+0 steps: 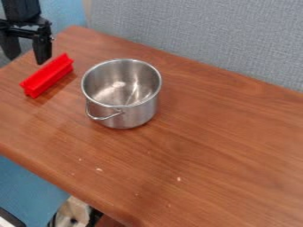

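Observation:
A black gripper (27, 51) is at the top left edge of the view, partly cut off, its fingers open and pointing down, above and behind a red bar (48, 76). The red bar lies diagonally on the wooden table, left of a steel pot (122, 92) with a wire handle. The pot stands upright, and its inside looks empty.
The wooden table (213, 160) is clear to the right and front. A grey wall (201, 35) runs along the back. A blue floor (24, 186) shows beyond the left edge, with some small objects at the bottom left.

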